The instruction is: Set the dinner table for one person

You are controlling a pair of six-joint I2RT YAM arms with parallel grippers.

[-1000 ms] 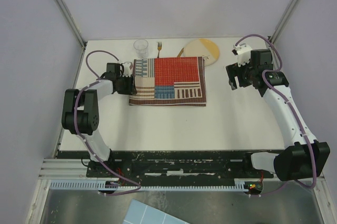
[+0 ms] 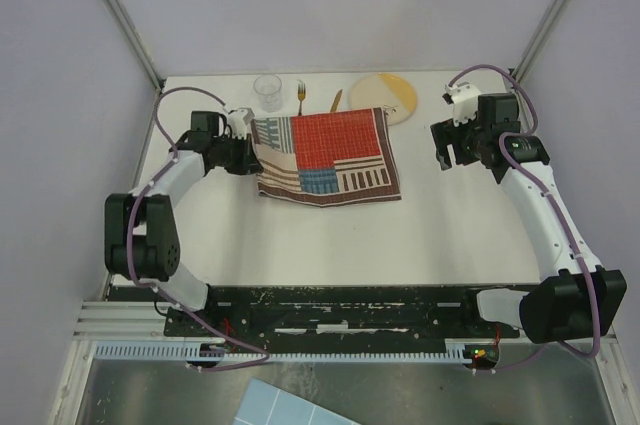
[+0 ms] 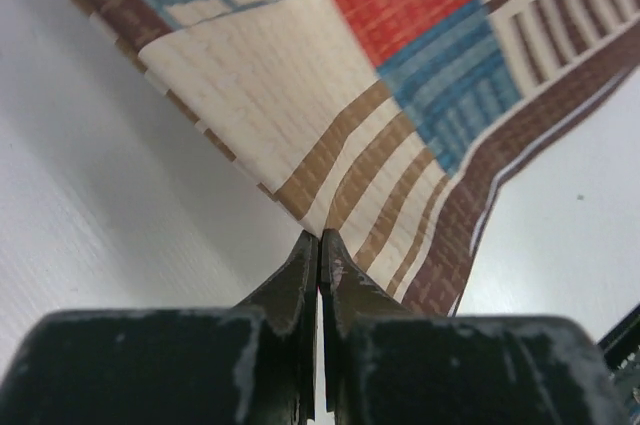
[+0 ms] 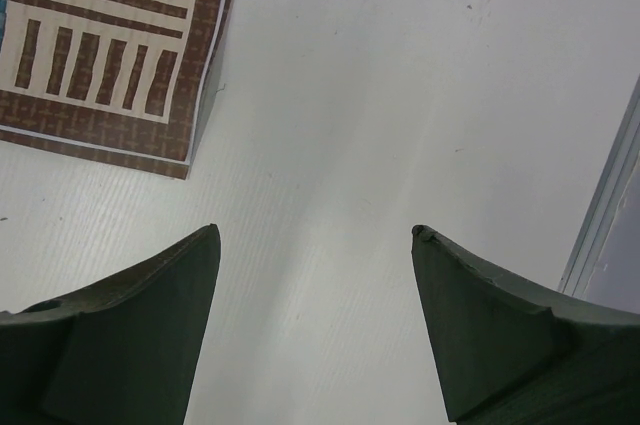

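A patterned placemat [image 2: 335, 140] in red, blue and cream with brown borders lies near the table's middle. My left gripper is shut on its left edge, and the cloth there is raised and bent, as the left wrist view shows. Behind the mat stand a clear glass [image 2: 268, 92], a gold fork [image 2: 301, 95], a gold knife [image 2: 336, 100] and a yellowish round plate [image 2: 398, 93]. To the right, over bare table, my right gripper [image 2: 445, 145] hangs open and empty; the mat's near right corner [image 4: 165, 140] shows in its wrist view.
The white table [image 2: 300, 250] is clear in front of the mat and to its right. Walls rise at the back and both sides. The glass stands close behind the mat's far left corner.
The left gripper has lifted the mat's left edge, and the mat has turned slightly. The right arm, the glass and the plate stay put, but the knife has shifted slightly left.
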